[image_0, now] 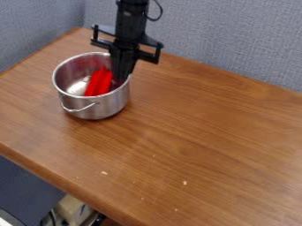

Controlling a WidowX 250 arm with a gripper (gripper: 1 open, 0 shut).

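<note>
A steel pot (pixel 91 105) with a wire handle sits on the wooden table at the upper left, with red objects (pixel 98 82) lying inside it. My black gripper (pixel 119 71) is above the pot's back right rim, its lower end reaching down near the red objects. Its fingertips are dark and partly hard to make out; I see nothing held between them, and it looks shut.
The wooden table (pixel 200 150) is clear across the middle and right. A grey wall stands behind it, and dark floor lies beyond the table's lower left edge.
</note>
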